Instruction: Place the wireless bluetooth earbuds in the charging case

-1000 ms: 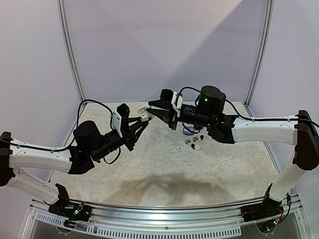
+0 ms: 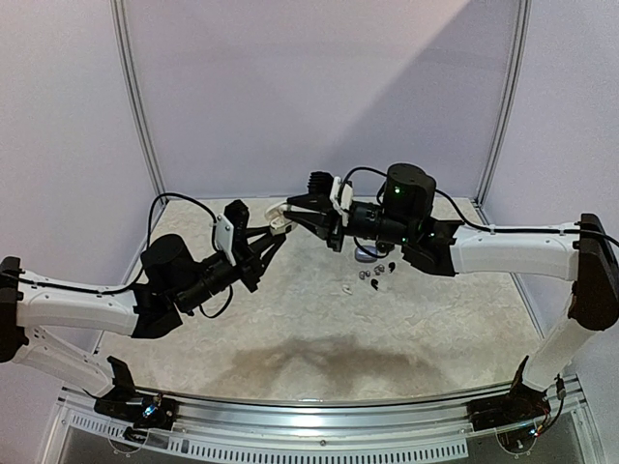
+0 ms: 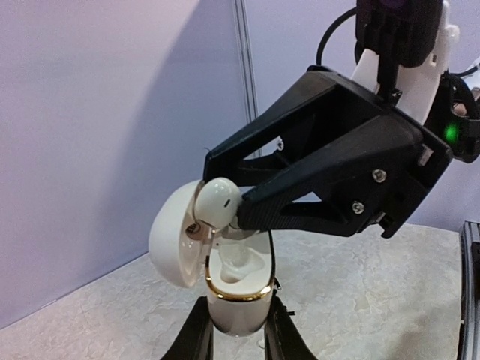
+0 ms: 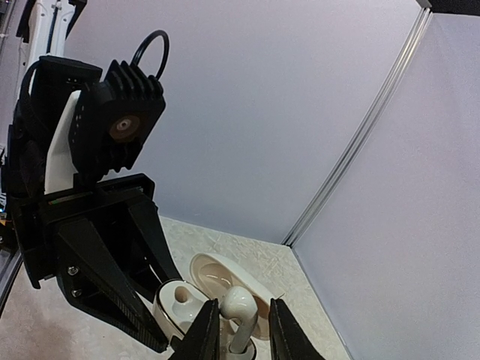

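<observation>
My left gripper is shut on the lower end of the white charging case (image 3: 240,289), held above the table. The case's lid (image 3: 169,238) stands open, and the nearer earbud hollow is empty. The white earbud (image 3: 218,202) sits tilted over the far part of the case, its head above the rim near the lid. In the right wrist view, the earbud (image 4: 238,304) is between the fingers of my right gripper, stem pointing down towards the case. A small gap shows on one side of its head, so the grip is unclear.
Small items, including ear tips (image 2: 375,284), and a grey box (image 2: 367,253) lie on the table (image 2: 319,319) right of centre. Both arms meet close together above the left-middle of the table. The front of the table is clear.
The case stays put.
</observation>
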